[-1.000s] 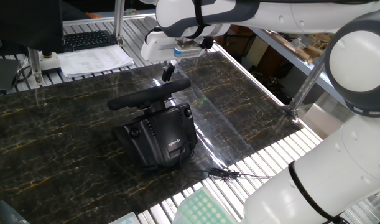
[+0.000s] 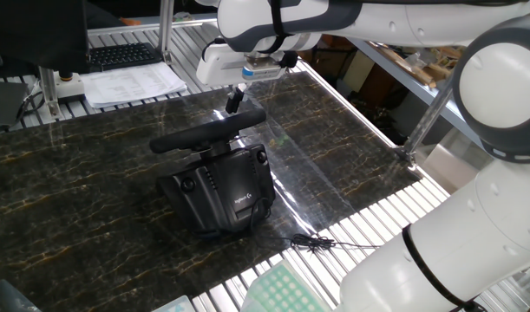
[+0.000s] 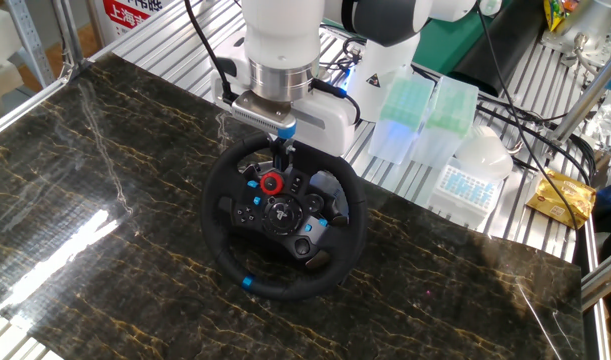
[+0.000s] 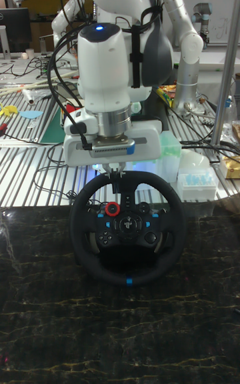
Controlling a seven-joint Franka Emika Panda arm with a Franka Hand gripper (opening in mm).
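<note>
A black steering wheel [image 3: 354, 225] with a red dial, blue-marked buttons and a blue stripe low on its rim faces up from its black base [image 2: 221, 192] on the dark marble-patterned table. My gripper [image 4: 117, 189] points down at the wheel's upper rim, a little left of its middle in the third exterior view. Its dark fingers [image 2: 235, 99] end close to the rim in the first exterior view. Black on black, they blend with the wheel. I cannot tell whether they touch or straddle the rim, or how far apart they stand.
A coiled cable [image 2: 312, 242] trails from the base over the slatted metal edge. Translucent boxes [image 3: 401, 118] and a white tip rack [image 3: 466, 193] stand beyond the table's edge. Papers [image 2: 130, 84] and a keyboard [image 2: 124, 56] lie at the back. Marble table [image 3: 105, 190] either side of the wheel is clear.
</note>
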